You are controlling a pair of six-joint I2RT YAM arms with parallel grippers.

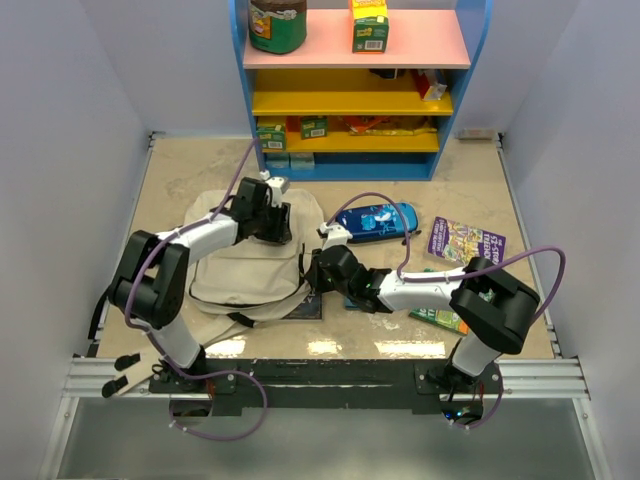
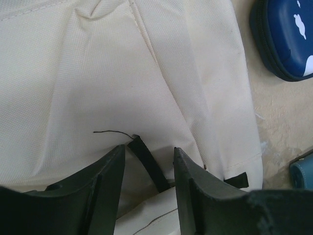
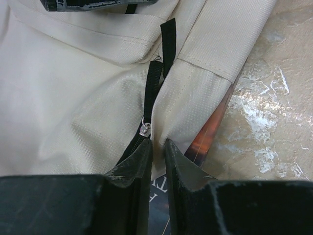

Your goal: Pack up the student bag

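Note:
The cream bag (image 1: pixel 225 270) lies flat on the left of the table. My left gripper (image 1: pixel 278 225) is over its upper right part; in the left wrist view its two fingertips (image 2: pixel 146 159) stand apart around a black strap on the fabric. My right gripper (image 1: pixel 315 270) is at the bag's lower right edge, its fingers close together at a cream fold beside a black zipper (image 3: pixel 145 128); whether they grip it is unclear. A dark book (image 3: pixel 159 205) lies partly under that edge.
A blue pencil case (image 1: pixel 372 220), a purple book (image 1: pixel 467 243) and a green book (image 1: pixel 435 317) lie right of the bag. A shelf unit (image 1: pixel 355 165) with boxes stands at the back.

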